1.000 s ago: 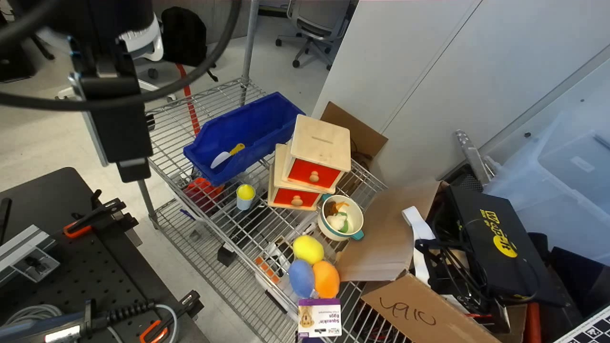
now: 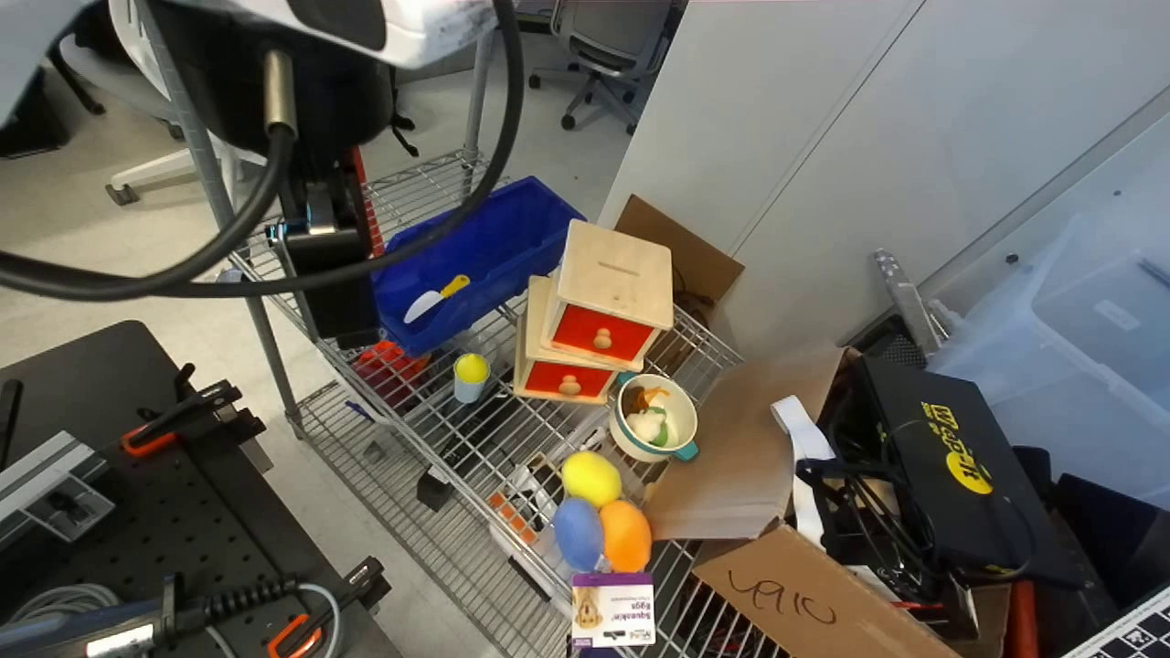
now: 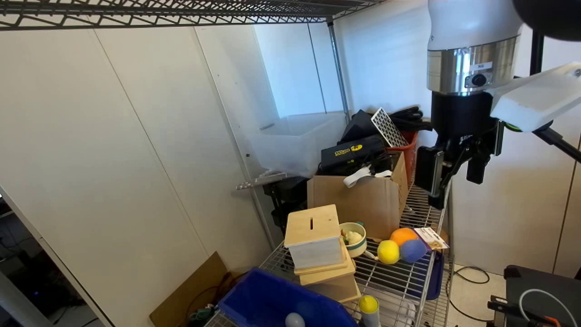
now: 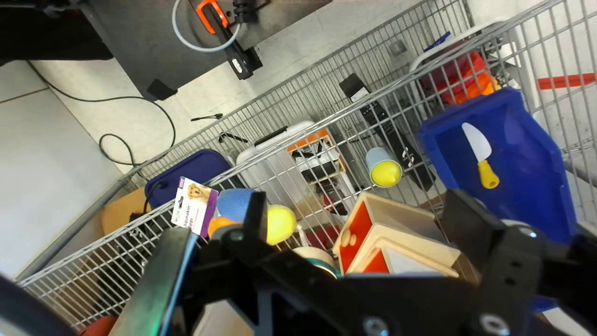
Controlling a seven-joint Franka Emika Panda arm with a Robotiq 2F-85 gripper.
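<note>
My gripper (image 3: 456,188) hangs high above the wire shelf, its fingers (image 3: 435,199) spread with nothing between them. On the shelf, a blue bin (image 2: 483,252) holds a toy knife (image 4: 481,151) with a yellow handle. Two wooden boxes with red drawers are stacked, the upper box (image 2: 614,269) set on the lower box (image 2: 570,378). A cream pot (image 2: 627,439) with teal handles contains small toy pieces. Beside it cluster a yellow egg (image 2: 591,478), a blue egg (image 2: 578,534) and an orange egg (image 2: 626,536), attached to or touching a label card (image 2: 611,610).
A grey cup (image 4: 378,159) with something yellow at its top stands by the bin. A cardboard box (image 2: 817,592) full of black gear takes up one shelf end. The black workbench (image 2: 164,493) borders the open floor.
In exterior view 1 the arm and gripper have shifted right, toward the blue bin, now overlapping its left end. The objects on the shelf look unmoved.
</note>
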